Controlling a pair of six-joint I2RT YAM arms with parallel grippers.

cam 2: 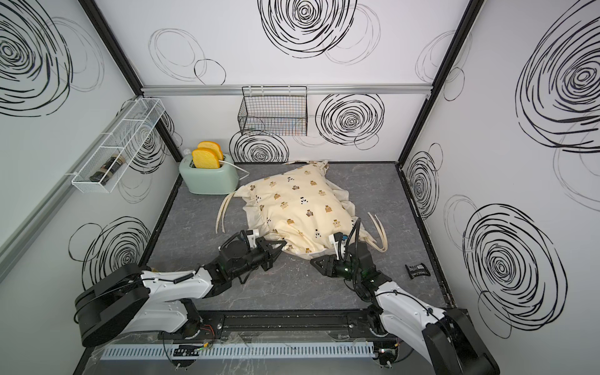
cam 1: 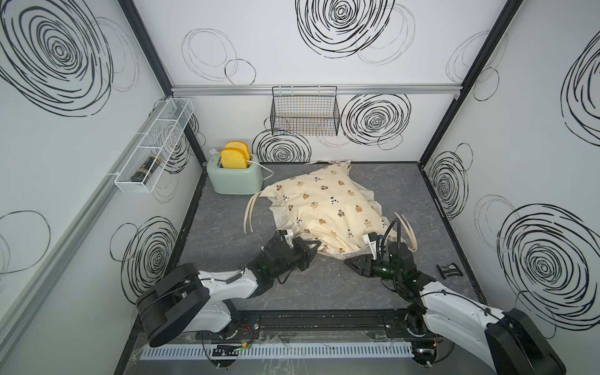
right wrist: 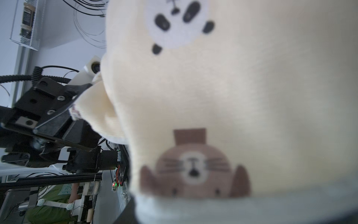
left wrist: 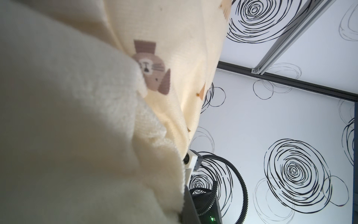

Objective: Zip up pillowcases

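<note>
A cream pillowcase [cam 1: 328, 206] with small animal prints lies plump in the middle of the table, its near edge facing me. My left gripper [cam 1: 314, 247] meets that edge on the left. In the right wrist view, the left fingers [right wrist: 61, 115] are shut on a pinched corner of the cloth. My right gripper [cam 1: 351, 263] is low at the near edge, further right. Its fingertips are hidden by cloth in its own wrist view, so whether it is open or shut cannot be made out. No zipper pull shows clearly.
A green toaster [cam 1: 234, 178] with yellow slices stands at the back left. A small black packet [cam 1: 449, 270] lies near the right edge. Pale straps [cam 1: 250, 212] trail from the pillowcase's sides. The table is bare in front and at the left.
</note>
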